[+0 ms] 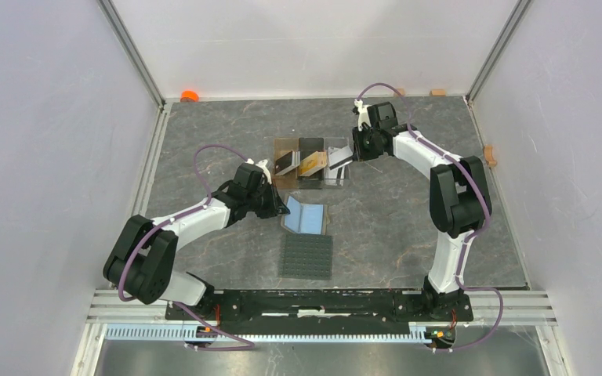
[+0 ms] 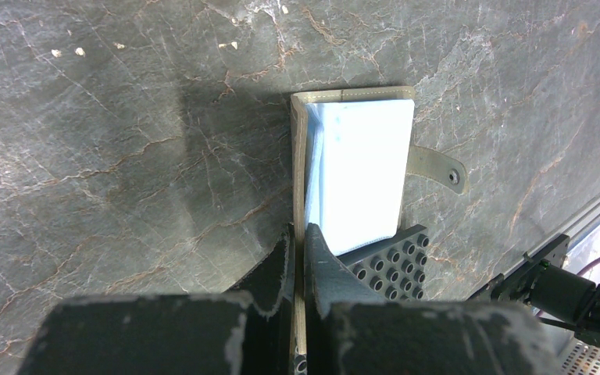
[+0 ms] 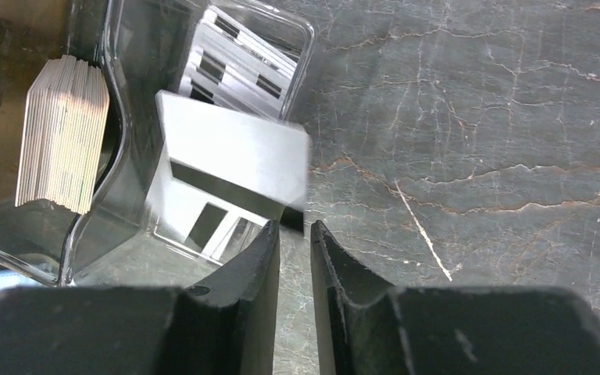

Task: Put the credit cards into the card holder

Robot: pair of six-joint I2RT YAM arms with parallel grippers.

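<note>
The card holder point(image 2: 359, 168), with pale blue sleeves, stands partly unfolded on the table. My left gripper is shut on the edge of one cover. In the right wrist view a white card point(image 3: 234, 148) with a black stripe looks blurred and tilted above the clear box compartment point(image 3: 311, 47). One corner of it reaches the tips of my right gripper, whose fingers stand slightly apart; no grip on the card shows. More white cards point(image 3: 242, 66) lie in that compartment, and a stack of cards point(image 3: 62, 133) stands in the neighbouring one.
Brown, dark and clear compartments point(image 1: 285, 144) form a row, with yellow cards point(image 1: 312, 163) in the middle one. A dark studded mat point(image 1: 306, 257) lies in front of the card holder. Bare table point(image 1: 407, 227) extends to the right.
</note>
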